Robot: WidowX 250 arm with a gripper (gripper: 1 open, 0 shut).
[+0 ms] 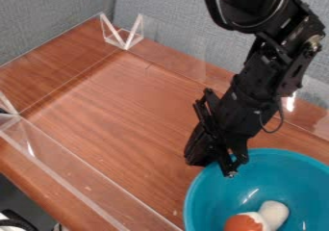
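My black gripper (216,154) hangs at the near right, over the back left rim of a blue bowl (206,208). Its fingers are dark against the rim, and I cannot see clearly whether anything is between them. In the bowl lie a red object (244,222) and a white one (274,214), at the bottom edge of the view.
The wooden tabletop (115,110) is bare to the left and behind. Clear panels line its edges, with white corner brackets (123,33) at the back. A grey wall (167,13) rises behind.
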